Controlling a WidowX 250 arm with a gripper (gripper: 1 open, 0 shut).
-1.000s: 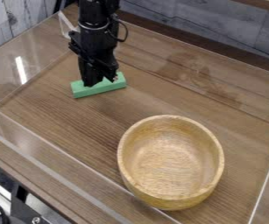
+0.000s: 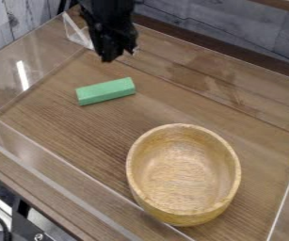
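A green rectangular block point(image 2: 105, 91) lies flat on the wooden table toward the upper left. My dark gripper point(image 2: 109, 45) is raised above and behind it, apart from the block, with its fingers pointing down at the top of the view. Whether anything is between the fingers is hard to see; nothing green is in them. A round, light wooden bowl point(image 2: 184, 174) sits empty at the lower right.
The wooden table point(image 2: 234, 75) is clear to the right and at the lower left. Its edges show at the left and at the far right, with pale surfaces beyond.
My gripper has risen up and away from the green block, which it was over a second ago. The block stays on the table in about the same place.
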